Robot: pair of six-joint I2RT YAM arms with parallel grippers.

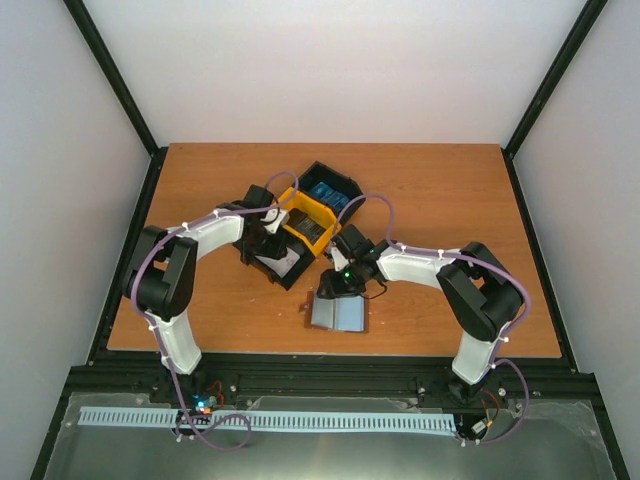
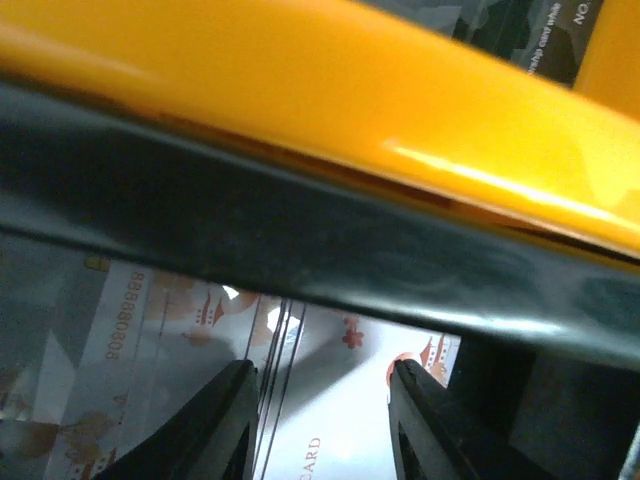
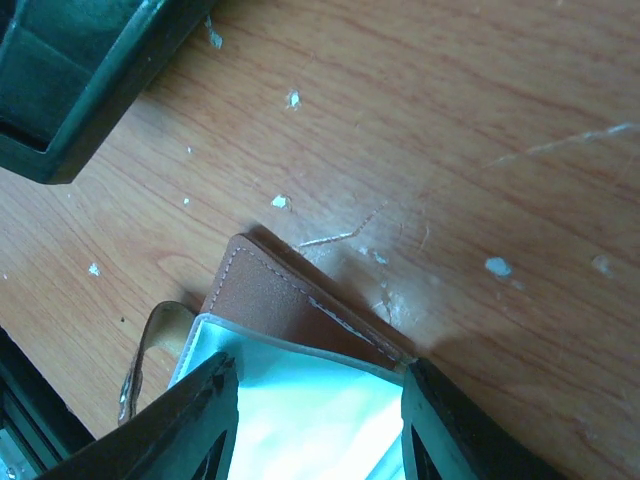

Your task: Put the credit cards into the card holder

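White credit cards [image 2: 345, 400] with red and brown print lie in the near black bin [image 1: 262, 271]. My left gripper is over them with its fingers apart; whether the fingertips touch a card cannot be told. The card holder [image 1: 338, 313], brown with clear pale sleeves, lies open on the table. At its far edge is my right gripper, its fingers parted on either side of the pale sleeve [image 3: 300, 405]; a brown flap [image 3: 290, 305] shows beyond. Contact with the sleeve is unclear.
A yellow bin [image 1: 325, 215] with dark cards adjoins the near black bin, and a farther black bin [image 1: 350, 187] holds blue cards. A brown strap [image 3: 150, 350] sticks up beside the holder. The table's right side is largely clear.
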